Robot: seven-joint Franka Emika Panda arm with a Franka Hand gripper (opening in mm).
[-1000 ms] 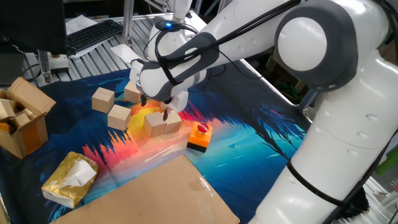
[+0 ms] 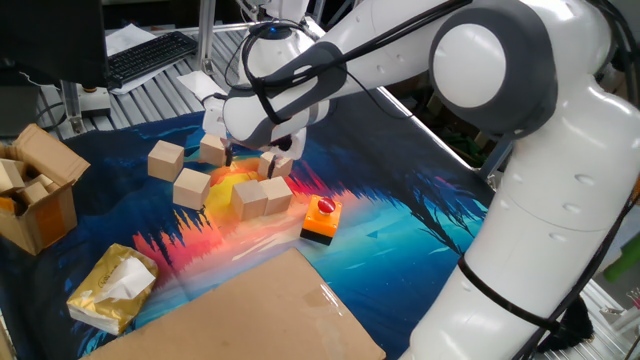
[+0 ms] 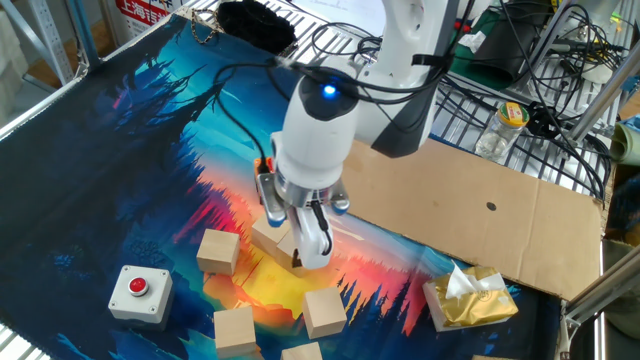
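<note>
Several plain wooden cubes lie on the colourful mat. In exterior view 1, my gripper [image 2: 250, 163] hangs low among them, open, with its dark fingertips apart and mat showing between them. A cube [image 2: 276, 166] is partly hidden close by the right-hand finger; whether they touch I cannot tell. Two cubes [image 2: 248, 201] stand side by side nearer the camera. Left of the hand are a front cube [image 2: 191, 188], a far-left cube [image 2: 166, 160] and one behind [image 2: 212, 150]. From exterior view 2, the hand partly covers a pair of cubes [image 3: 268, 236], beside a separate cube [image 3: 218, 251].
An orange box with a red button [image 2: 321, 218] sits right of the cubes. A white button box [image 3: 141, 296] shows in exterior view 2. Around the edges are a gold tissue pack [image 2: 114, 288], an open carton [image 2: 48, 212] and a large flat cardboard [image 2: 250, 315].
In exterior view 1 the hand has shifted slightly up the picture, away from the paired cubes, and the cube by its right-hand finger shows more clearly. The cubes appear unmoved.
</note>
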